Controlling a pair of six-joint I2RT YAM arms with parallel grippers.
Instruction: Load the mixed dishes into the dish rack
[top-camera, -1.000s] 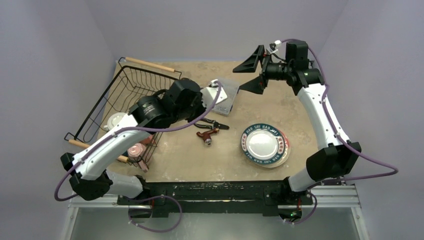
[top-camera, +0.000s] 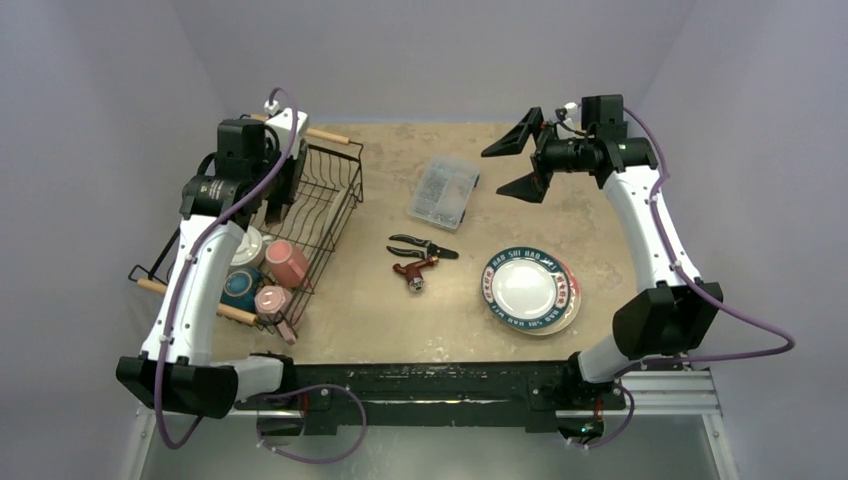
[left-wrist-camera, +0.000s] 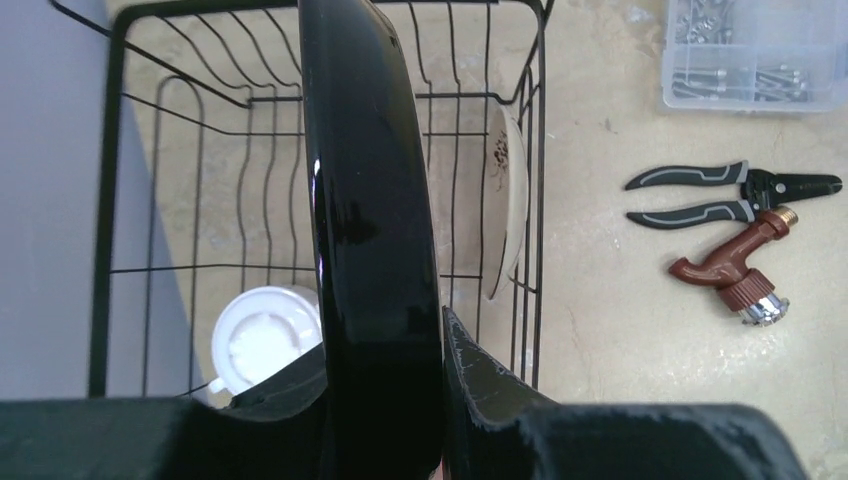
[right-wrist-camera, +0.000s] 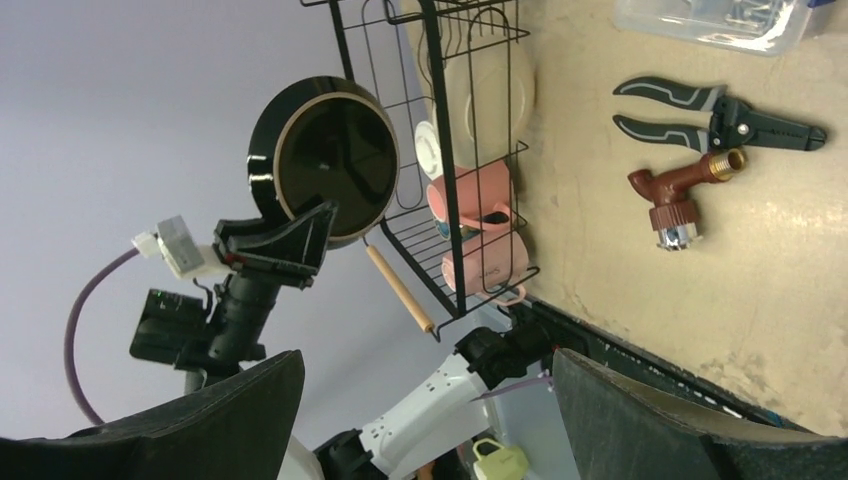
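Observation:
My left gripper is shut on a round black dish, held upright over the dish rack (top-camera: 335, 230); in the left wrist view it appears edge-on, hiding the fingertips. The rack holds a pale plate (left-wrist-camera: 505, 200) standing along its right side, a white cup (left-wrist-camera: 260, 335), pink mugs (top-camera: 287, 262) and a blue cup (top-camera: 238, 288). A stack of plates (top-camera: 522, 285) lies on the right of the table. My right gripper (top-camera: 515, 165) is open above the table's back right, holding nothing.
A clear parts box (top-camera: 443, 190), cutters (top-camera: 430, 248) and a brown tap (top-camera: 415, 272) lie mid-table. The front middle is clear.
My left gripper has moved left with the black dish, from the middle to over the rack. The right arm has shifted slightly to the right.

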